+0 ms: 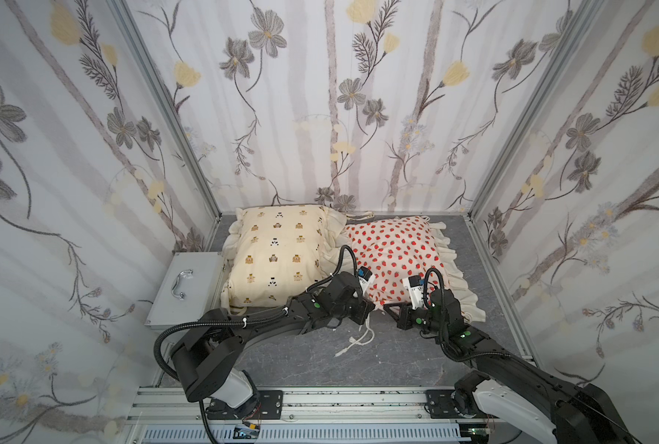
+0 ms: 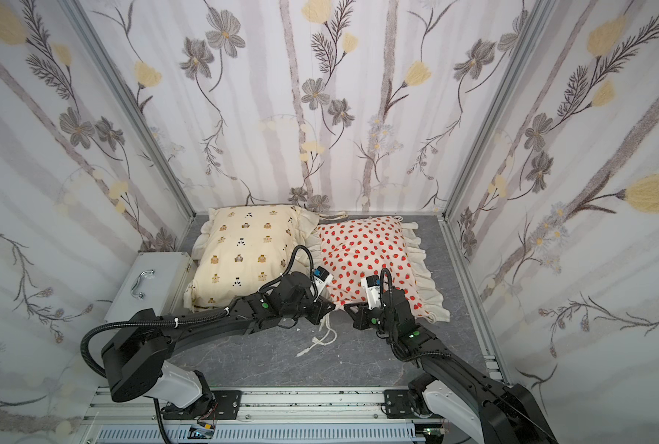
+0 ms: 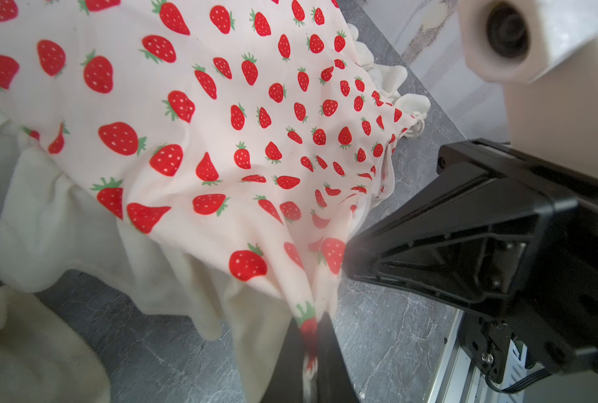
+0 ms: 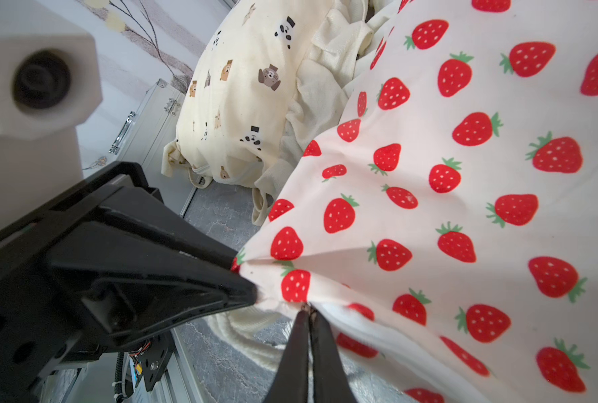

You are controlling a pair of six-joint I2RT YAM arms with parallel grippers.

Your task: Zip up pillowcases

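Note:
The strawberry-print pillowcase [image 1: 392, 248] lies on the grey floor with its cream frill to the right. Its near left corner is gathered and pinched: my left gripper is shut on the strawberry fabric, which stretches taut from its fingertips. Close by on the right, my right gripper is shut with its tips against the pillowcase's near edge; nothing clearly shows between them. I cannot make out the zipper's slider. To the left rests the cream bear-print pillowcase [image 1: 277, 251], plump and frilled.
White ties [image 1: 359, 340] hang onto the floor below the left gripper. A silver case [image 1: 196, 262] with a handle stands at the left wall. Bare grey floor [image 1: 403, 362] lies in front of the pillows.

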